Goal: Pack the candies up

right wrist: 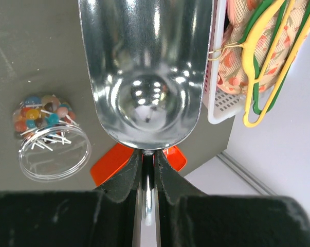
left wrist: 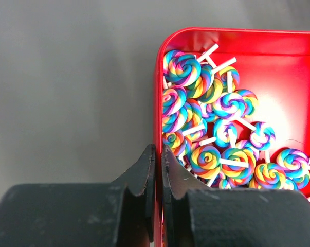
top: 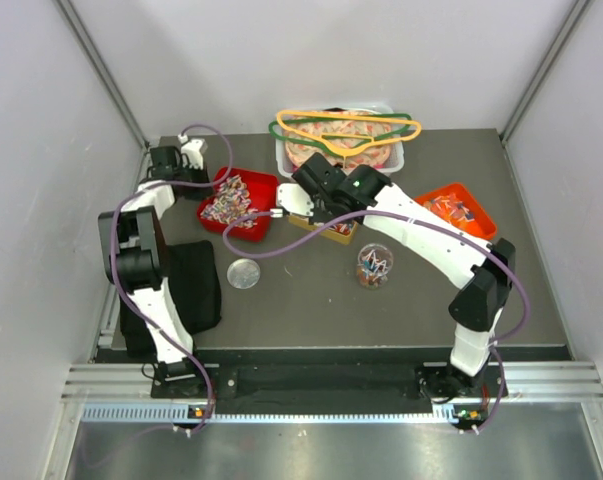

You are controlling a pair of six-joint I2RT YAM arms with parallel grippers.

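My left gripper is shut on the left wall of the red tray (left wrist: 293, 77), one finger outside and one inside. Swirled rainbow lollipops (left wrist: 229, 128) lie heaped along that side of the tray; its far right floor is bare. In the right wrist view, my right gripper is shut on the handle of a shiny metal scoop (right wrist: 147, 77), whose bowl looks empty. From above, the right arm reaches left over a tan box (top: 338, 236), hiding most of it; some candies show inside.
A clear jar (top: 374, 266) of round lollipops stands right of centre, an orange tray (top: 459, 210) at the right. At the back is a white basket (top: 396, 158) with hangers (top: 341, 150). A round lid (top: 243, 273) and black cloth (top: 191, 295) lie at front left.
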